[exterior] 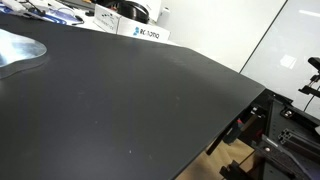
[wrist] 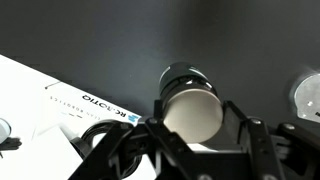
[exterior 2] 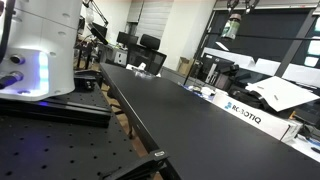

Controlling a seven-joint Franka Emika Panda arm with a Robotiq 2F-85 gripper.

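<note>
In the wrist view a cylindrical container with a pale tan round lid [wrist: 193,115] and a dark body sits between the fingers of my gripper, which is shut on it. Exterior view 2 shows the small container [exterior 2: 231,29] high above the table at the top edge, hanging below dark gripper parts. The gripper is out of exterior view 1. Contents of the container cannot be seen.
The dark tabletop [exterior: 120,95] is mostly bare. A shiny, clear-looking object [exterior: 15,50] lies at its left. A white ROBOTIQ box [exterior: 143,29] stands at the back. A round clear item [wrist: 308,97] shows at the wrist view's right edge.
</note>
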